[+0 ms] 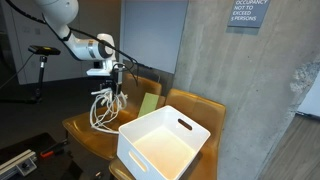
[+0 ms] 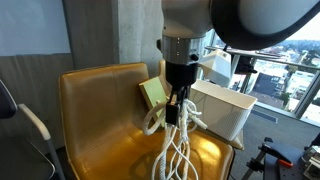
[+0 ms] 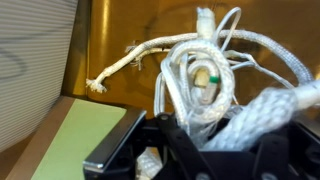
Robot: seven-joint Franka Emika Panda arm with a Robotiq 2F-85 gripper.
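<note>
A bundle of white rope (image 1: 105, 108) hangs in loose loops from my gripper (image 1: 111, 76), above a brown chair seat. In exterior view 2, the gripper (image 2: 177, 114) points downward, shut on the upper strands of the rope (image 2: 180, 148), whose loops spread beneath it. The wrist view shows coils of the rope (image 3: 203, 75) and a frayed end against the brown seat; the dark fingers are partly covered by rope. To the right in exterior view 1, an open white bin (image 1: 143, 159) rests on the chairs, its visible inside bare.
A pale green board (image 1: 149, 107) leans on the chair back between rope and bin; it lies close to the fingers in the wrist view. Brown chair backs (image 2: 105, 115) and a concrete wall (image 1: 245, 90) stand behind. A dark armrest chair sits at left in exterior view 2.
</note>
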